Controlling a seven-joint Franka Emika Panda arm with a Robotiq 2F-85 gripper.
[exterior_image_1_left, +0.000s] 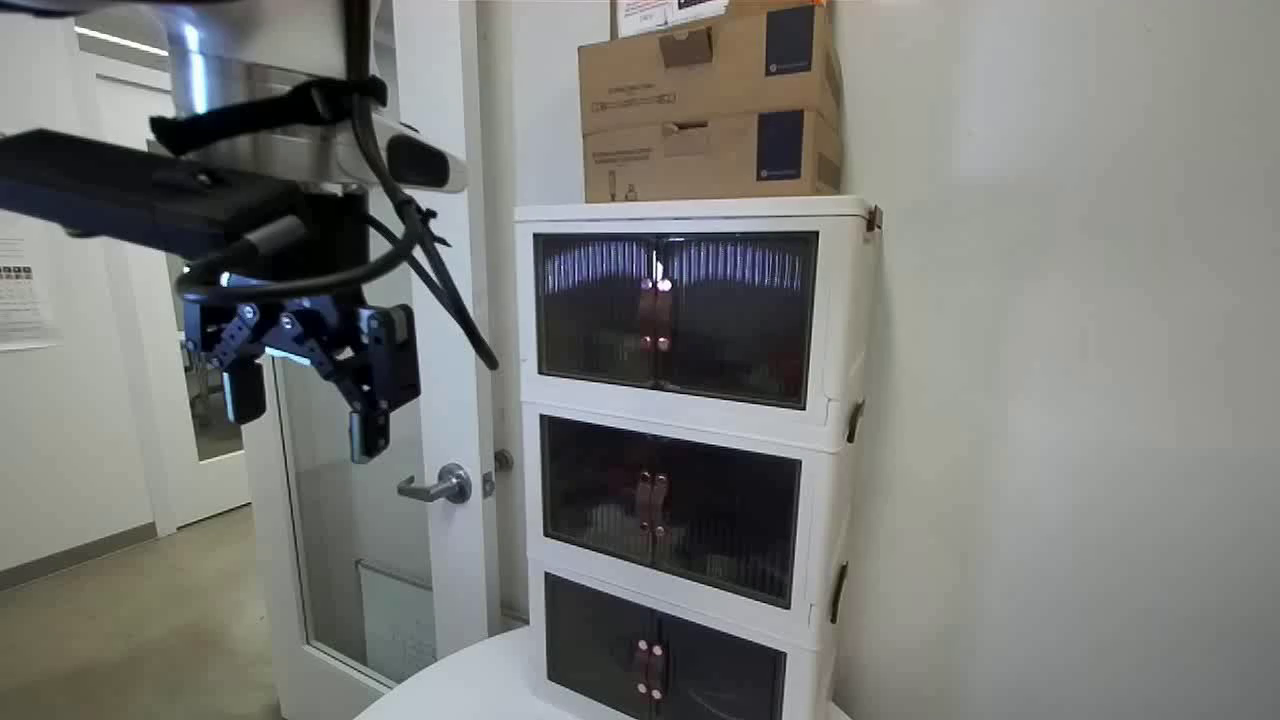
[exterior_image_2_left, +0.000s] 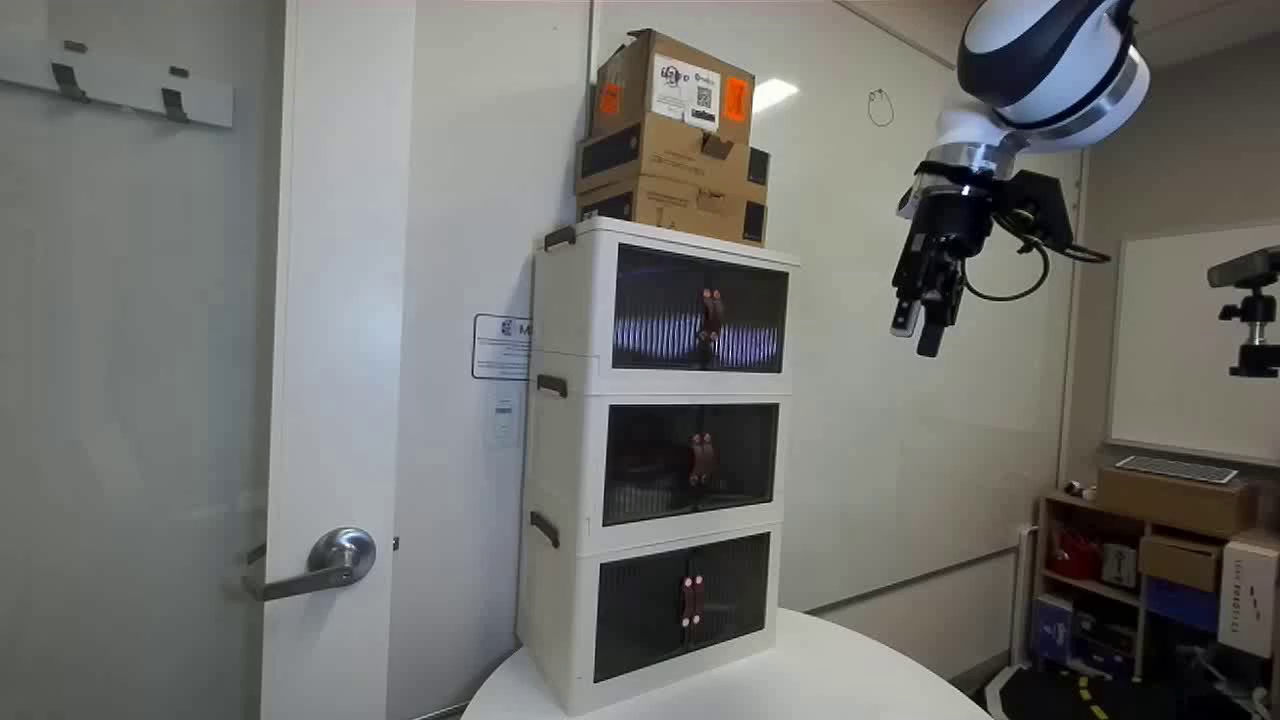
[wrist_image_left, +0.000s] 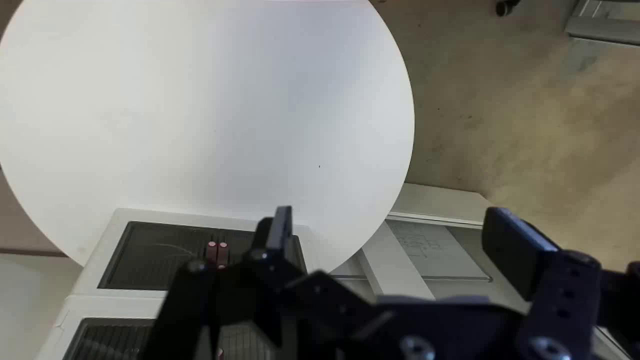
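A white three-tier cabinet (exterior_image_1_left: 675, 400) with dark ribbed double doors stands on a round white table (exterior_image_2_left: 864, 678). The top doors (exterior_image_2_left: 703, 310), middle doors (exterior_image_2_left: 690, 462) and bottom doors (exterior_image_2_left: 681, 606) all appear closed, each pair with brown handles at its centre. My gripper (exterior_image_1_left: 302, 426) hangs in the air, left of the cabinet in exterior view 1 and right of it in exterior view 2. Its fingers are spread wide in the wrist view, with nothing between them. Seen from the wrist, the gripper is above the table and cabinet front, touching neither.
Cardboard boxes (exterior_image_2_left: 672, 156) are stacked on top of the cabinet. A door with a metal lever (exterior_image_1_left: 438, 484) stands beside it. The table's surface (wrist_image_left: 240, 108) in front of the cabinet is bare. A shelf (exterior_image_2_left: 1092, 576) with boxes is at the far right in exterior view 2.
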